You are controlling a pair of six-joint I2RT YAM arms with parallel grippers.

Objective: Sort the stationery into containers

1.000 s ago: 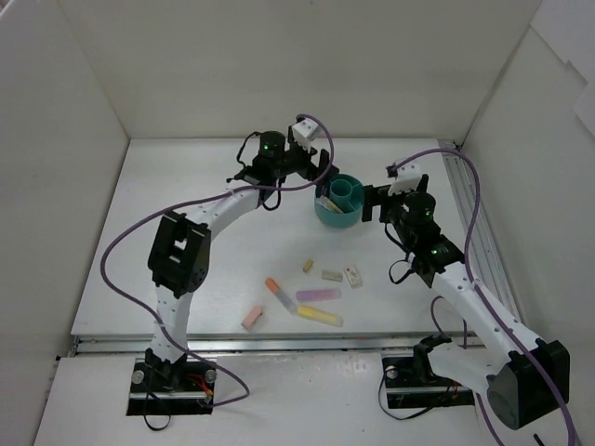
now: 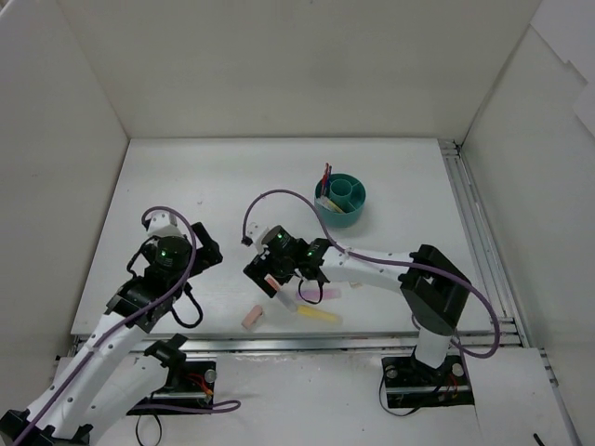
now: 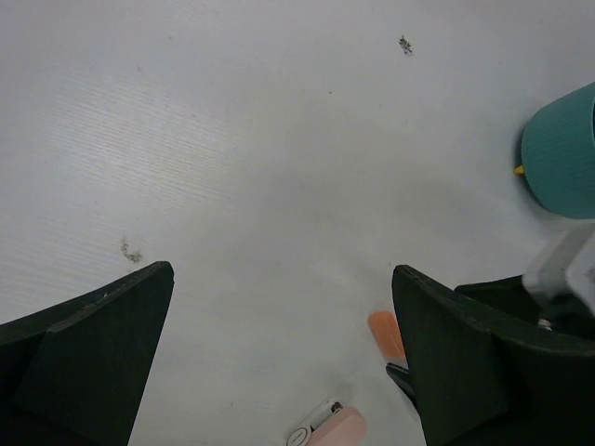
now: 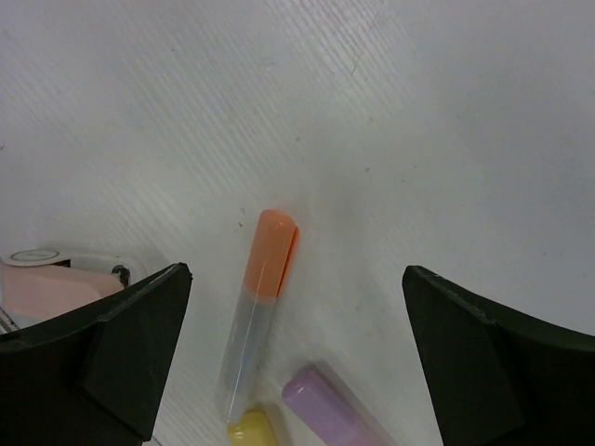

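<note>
An orange-capped marker (image 4: 265, 279) lies between the fingers of my open right gripper (image 2: 260, 279), apparently below them. Near it lie a purple marker (image 4: 325, 409), a yellow marker (image 2: 318, 314) and a small pink stapler (image 4: 56, 290) with a clear-and-metal base. A teal container (image 2: 346, 214) at the back holds pens and other items; its side shows in the left wrist view. My left gripper (image 2: 204, 246) is open over bare table, left of the items.
The white table (image 2: 167, 167) is clear at the back left. The right arm crosses the front right, hiding small items there. Metal rails (image 2: 465, 223) edge the table.
Both arms have pulled away from the container: the left moved left and toward the front, the right moved left and down to the orange-capped marker.
</note>
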